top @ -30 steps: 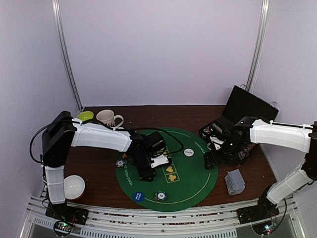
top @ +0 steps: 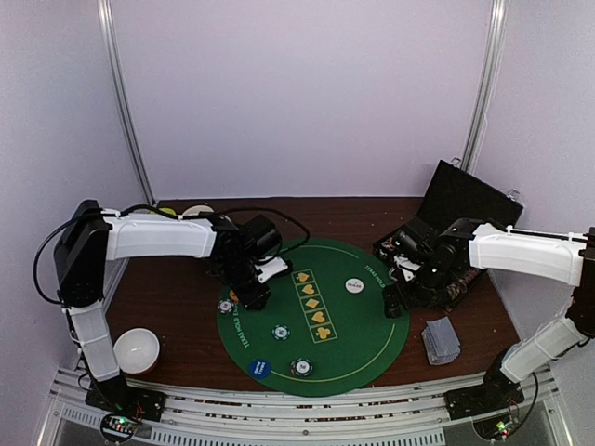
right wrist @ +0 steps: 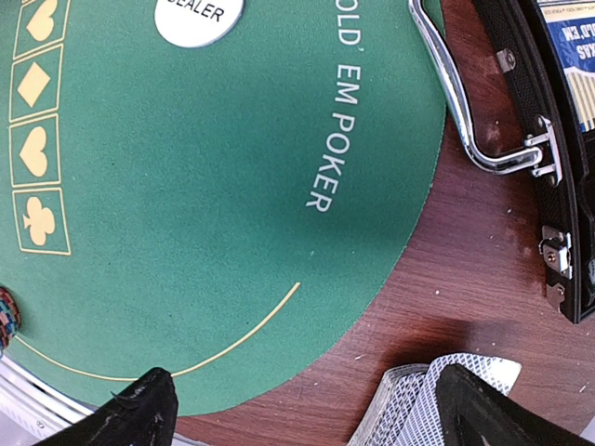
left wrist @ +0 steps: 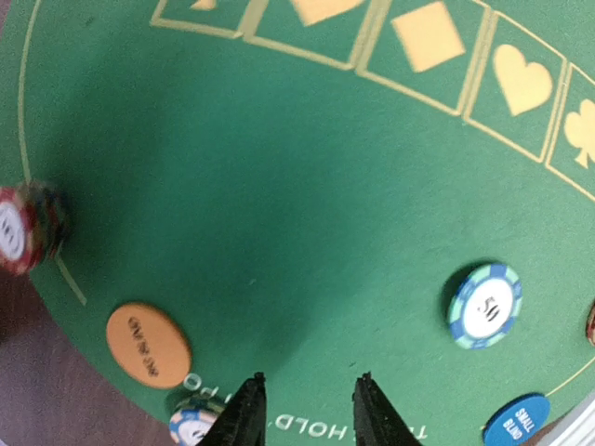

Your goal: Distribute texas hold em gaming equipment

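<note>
My left gripper hovers over the left of the green mat [top: 353,348]; its fingertips look a little apart, with nothing visible between them. Below it are an orange blind disc [left wrist: 149,346], a chip stack [left wrist: 191,423], a red chip stack [left wrist: 23,228], a blue-white 50 chip [left wrist: 483,307] and the blue small blind disc [left wrist: 516,420]. My right gripper stands open over the mat's right edge, beside the card stack [right wrist: 432,395]. The white dealer disc [top: 354,286] lies right of the card outlines.
The open black case [top: 469,190] stands at the back right. A white bowl [top: 137,351] sits front left; a mug and green bowl are largely hidden behind the left arm. Bare wood lies behind the mat.
My left arm has moved leftward over the mat, uncovering the 50 chip in the top view and covering more of the mug. The right arm has not moved.
</note>
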